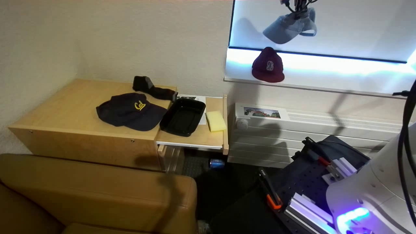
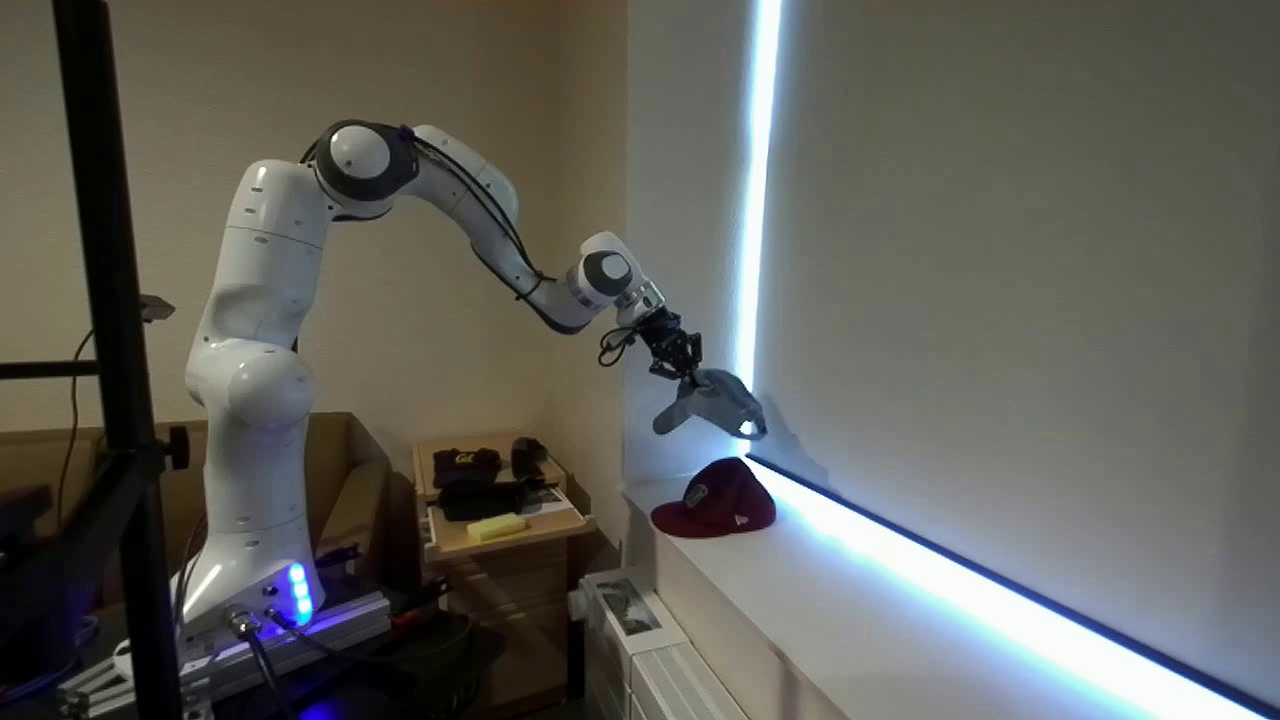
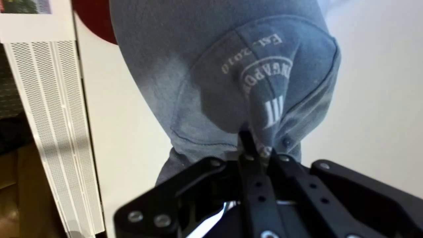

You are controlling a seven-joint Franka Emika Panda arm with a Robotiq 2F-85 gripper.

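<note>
A grey-blue cap (image 3: 222, 91) with white lettering hangs pinched in my gripper, whose fingers are shut on a fold of its front panel. In exterior view 2 the cap (image 2: 723, 406) is in the air above the windowsill, clear of it, with the gripper (image 2: 690, 374) over it. Below it, a maroon cap (image 2: 720, 498) rests on the sill. Exterior view 1 shows the grey-blue cap (image 1: 290, 27) up in front of the blind, above and a little right of the maroon cap (image 1: 268, 65); the fingertips there are hard to make out.
On the wooden cabinet lie a navy cap (image 1: 130, 111) and a black sock-like item (image 1: 154, 89). A black tray (image 1: 183, 117) and yellow sponge (image 1: 216, 121) sit on the lower drawer top. Right of the maroon cap, the windowsill (image 2: 912, 612) is bare. A radiator (image 1: 312, 132) stands below.
</note>
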